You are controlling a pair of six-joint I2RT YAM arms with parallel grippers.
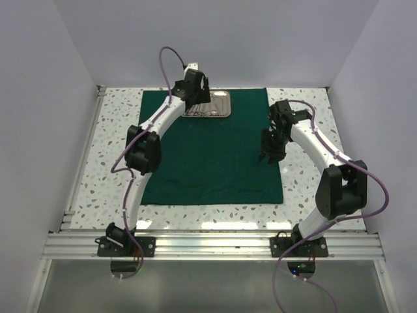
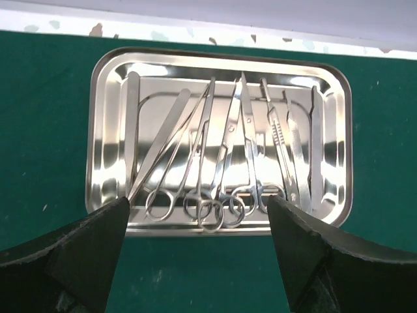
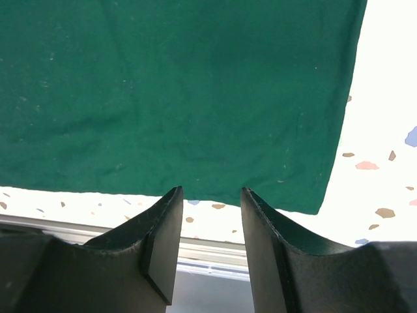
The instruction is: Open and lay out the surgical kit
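Observation:
A steel tray of surgical instruments sits at the back of the green cloth. It holds several scissors-like tools, tweezers and flat handles, lying side by side. My left gripper hangs over the tray, open and empty, its fingers framing the tray's near side in the left wrist view. My right gripper is over the right part of the cloth, part open with nothing between its fingers.
A white speckled table surface borders the cloth. Metal rails run along the front edge, and walls stand at the back and sides. Most of the cloth is bare.

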